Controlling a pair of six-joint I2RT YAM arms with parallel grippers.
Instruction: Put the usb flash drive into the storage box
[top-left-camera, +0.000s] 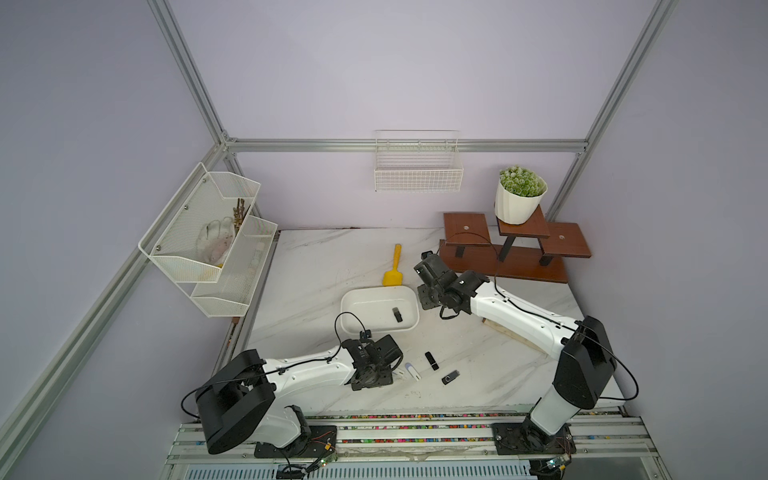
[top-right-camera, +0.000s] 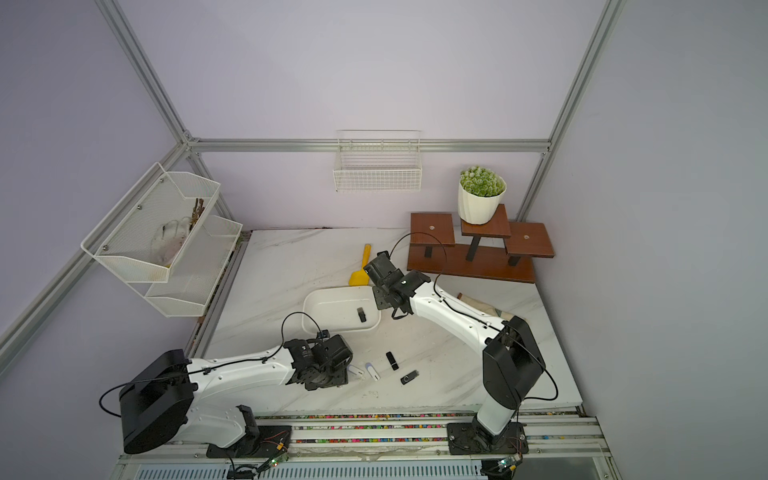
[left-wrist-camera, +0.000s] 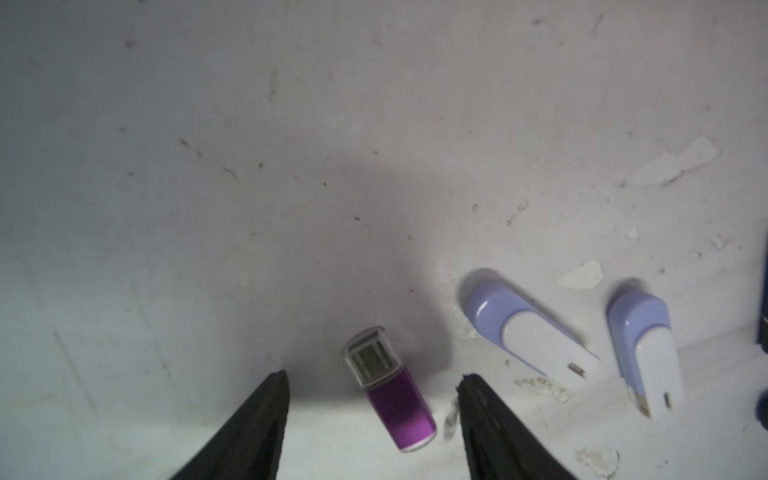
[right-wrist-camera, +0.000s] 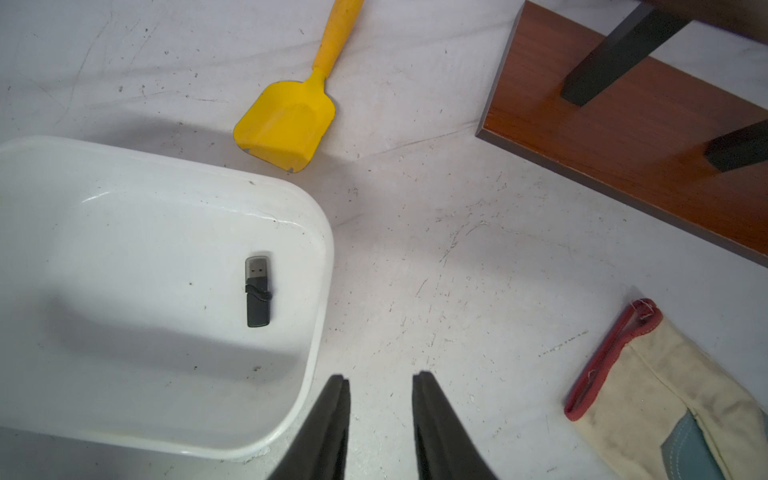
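A purple usb flash drive (left-wrist-camera: 401, 406) with a clear cap lies on the table in the left wrist view. My left gripper is open above it, one finger to each side and a gap showing on both. In the top views this drive is hidden under the left gripper. The white storage box (right-wrist-camera: 321, 296) holds a black flash drive (right-wrist-camera: 257, 300). My right gripper, open and empty, hangs just right of the box. Two lilac-and-white drives, one nearer (left-wrist-camera: 532, 332) and one farther (left-wrist-camera: 648, 348), lie right of the purple one.
Two dark drives, one upper (top-left-camera: 432, 361) and one lower (top-left-camera: 450, 377), lie on the table in front of the box. Behind it is a yellow scoop (right-wrist-camera: 288, 124). A brown wooden stand (top-left-camera: 504, 262) fills the back right; a beige cloth (right-wrist-camera: 672, 392) lies nearer.
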